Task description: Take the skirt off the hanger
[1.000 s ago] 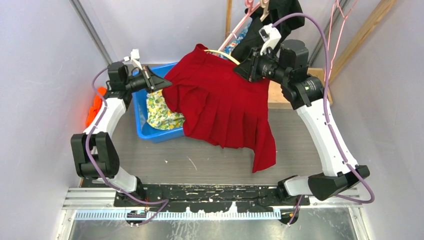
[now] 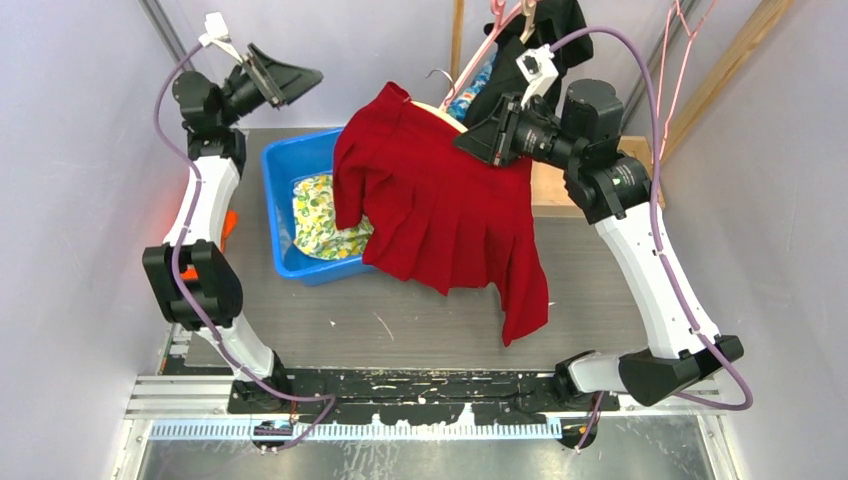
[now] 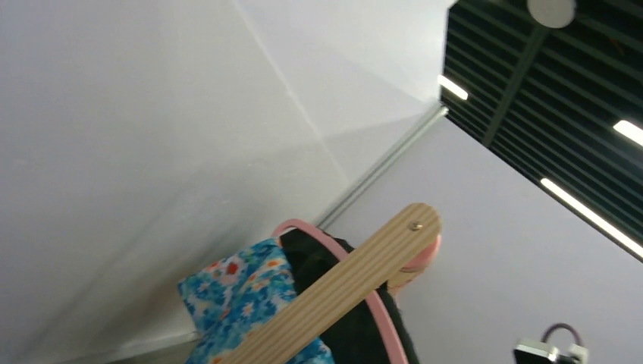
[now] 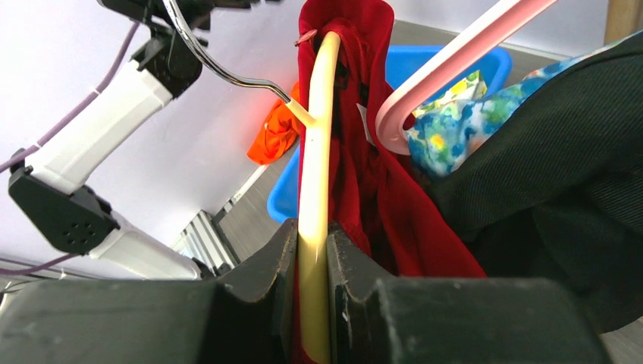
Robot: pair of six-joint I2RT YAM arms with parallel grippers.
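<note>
The red skirt [image 2: 440,200] hangs pleated and spread from a pale yellow hanger [image 4: 318,152] with a metal hook. My right gripper [image 2: 480,145] grips at the hanger's right end; in the right wrist view its fingers close round the hanger [image 4: 312,250], red cloth behind it. My left gripper [image 2: 290,90] stands open at upper left, apart from the skirt, pointing toward the right. Its fingers do not show in the left wrist view.
A blue bin [image 2: 282,255] with patterned cloth sits below the skirt. A rack with pink hangers, black [image 4: 553,174] and blue floral clothes stands at back right. Orange cloth [image 4: 273,136] lies left of the bin.
My left gripper has moved up and back, away from the skirt's left edge. My right gripper with hanger and skirt has shifted slightly left in the top view.
</note>
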